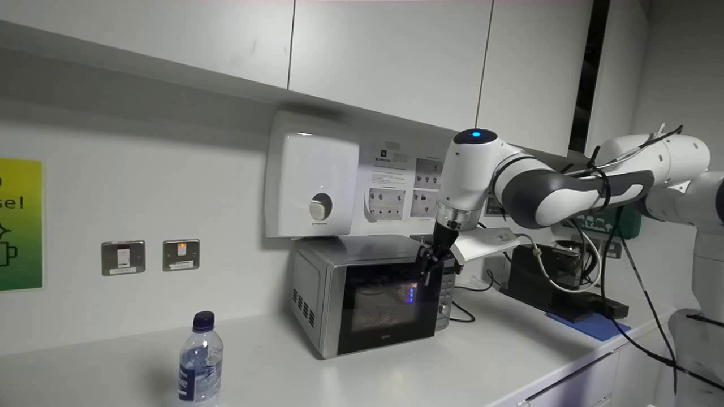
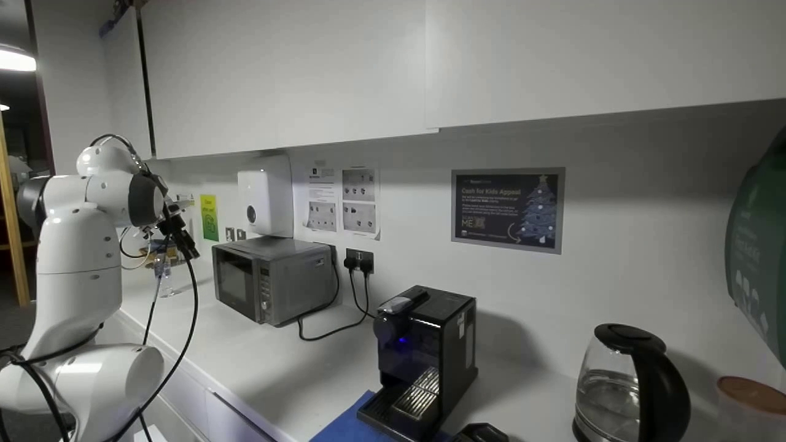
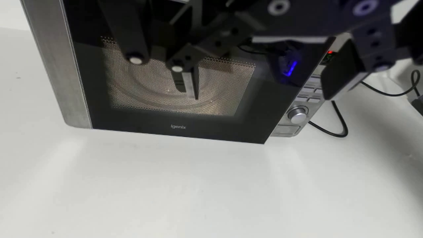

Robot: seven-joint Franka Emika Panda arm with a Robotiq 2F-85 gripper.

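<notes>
A silver microwave (image 1: 315, 271) with a black door stands on the counter, its door closed and a light glowing inside. In the wrist view its dark door (image 3: 178, 119) fills the upper half, with the round knob (image 3: 297, 115) on its right-hand panel. My gripper is open in front of the door, its two fingers wide apart and nothing between them. From exterior view 1, the gripper (image 1: 426, 271) overlaps the right part of the door; whether it touches cannot be told. The second exterior view shows the gripper (image 2: 190, 249) out in front of the microwave.
A water bottle (image 1: 201, 359) stands on the counter left of the microwave. Towards the other end are a coffee machine (image 2: 427, 346) on a blue mat (image 2: 342, 423) and a glass kettle (image 2: 608, 394). Wall cupboards (image 1: 387, 54) hang above. Counter space before the microwave is clear.
</notes>
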